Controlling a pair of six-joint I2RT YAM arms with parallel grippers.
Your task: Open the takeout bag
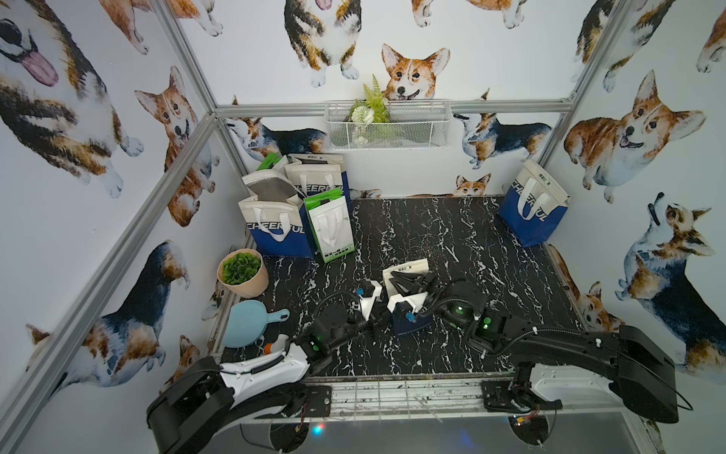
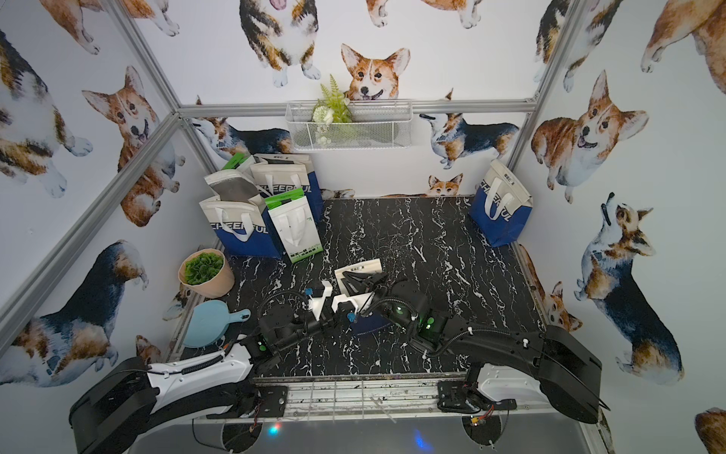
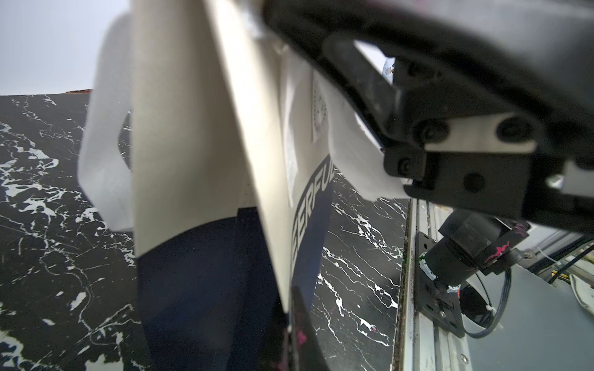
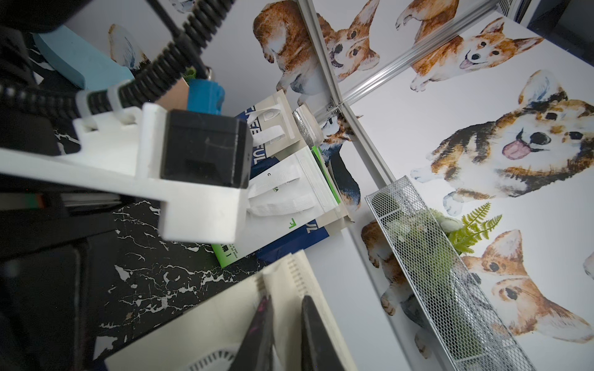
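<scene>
The cream-and-navy takeout bag (image 1: 410,321) stands upright at the front middle of the marble table, partly behind both grippers. In the left wrist view its cream paper (image 3: 185,123) and white handle (image 3: 105,154) are close up, and my left gripper sits low against it, its fingertips (image 3: 297,321) mostly hidden. My right gripper is at the bag's top; in the right wrist view its two fingers (image 4: 312,334) are apart at the cream top edge (image 4: 290,272), part open. Whether paper lies between either gripper's fingers is unclear.
Several other bags (image 1: 276,227) stand at back left, another (image 1: 533,204) at back right. A plant pot (image 1: 243,276) and blue board (image 1: 245,325) lie left. A wire basket (image 1: 387,132) hangs on the back wall. The table's back middle is clear.
</scene>
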